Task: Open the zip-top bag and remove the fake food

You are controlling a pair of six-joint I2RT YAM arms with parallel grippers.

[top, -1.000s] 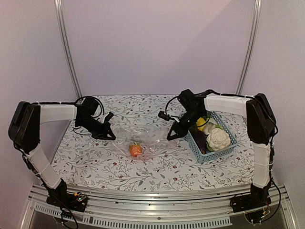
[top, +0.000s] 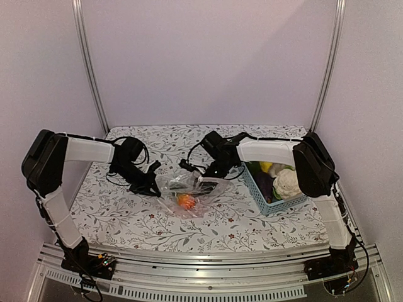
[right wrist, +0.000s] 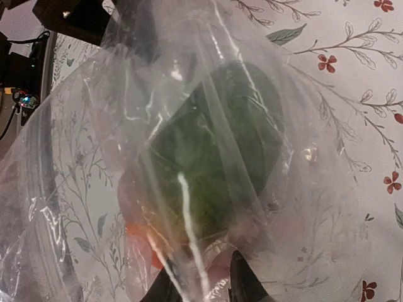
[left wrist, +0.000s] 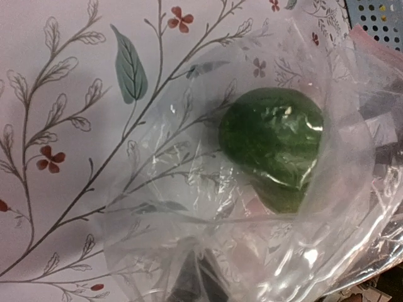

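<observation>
The clear zip top bag (top: 171, 181) lies crumpled mid-table. Inside it are an orange food piece (top: 186, 201) and a green food piece (left wrist: 272, 138). My left gripper (top: 157, 194) is shut at the bag's left edge, where plastic gathers at its fingertips (left wrist: 198, 277). At the bag's right end my right gripper (top: 200, 185) stands open. In the right wrist view its two fingers (right wrist: 242, 280) are apart near the food, with plastic film around them; the green piece (right wrist: 217, 138) shows through cloudy film. Whether those fingers are within the bag's mouth is unclear.
A light blue basket (top: 275, 207) stands at the right, holding a cauliflower (top: 287, 183), an eggplant (top: 264, 185) and other food. My right forearm passes over its back part. The table's front and back stretches are clear.
My right gripper has moved left from beside the basket to over the bag's right end. My left gripper, the bag and the orange piece have shifted slightly right.
</observation>
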